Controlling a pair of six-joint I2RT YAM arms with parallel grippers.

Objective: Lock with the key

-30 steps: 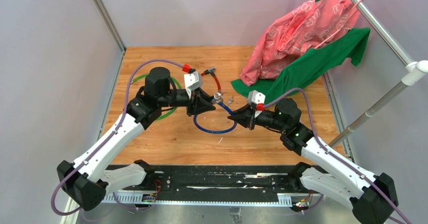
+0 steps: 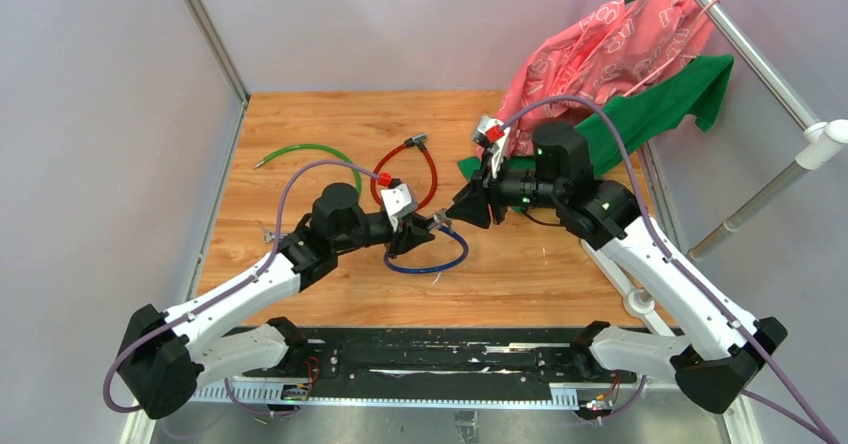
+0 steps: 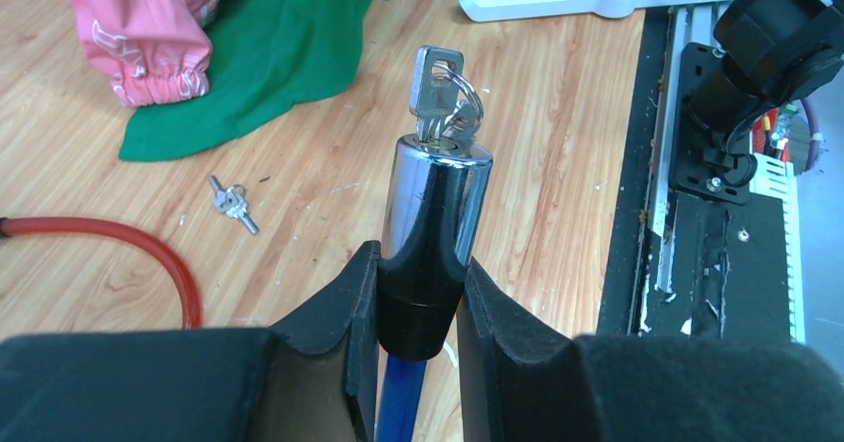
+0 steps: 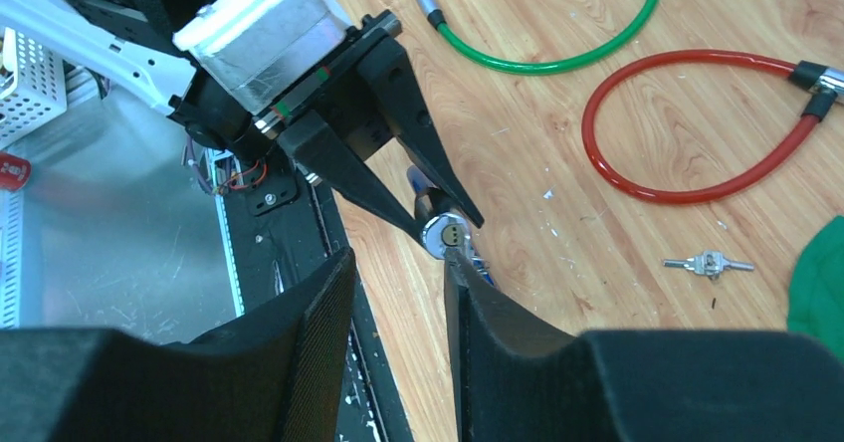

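My left gripper is shut on the chrome lock head (image 3: 430, 203) of the blue cable lock (image 3: 403, 397). A key (image 3: 433, 94) with a ring and a second key stands in the top of the lock head. In the top view the blue loop (image 2: 425, 269) hangs below the grippers. My right gripper is above and right of the lock head, with a narrow gap between its fingers and nothing clearly held; in the top view its fingertips are close to the keys.
A red cable lock (image 4: 647, 193) and a green one (image 4: 537, 69) lie at the back. Loose keys (image 4: 709, 263) lie on the table (image 2: 300, 299). Green cloth (image 3: 249, 113) and pink bag (image 3: 149, 44) are at the back right.
My right gripper has risen and moved toward the lock head, away from the blue cable. My left gripper has moved down toward the front with the lock since a second ago.
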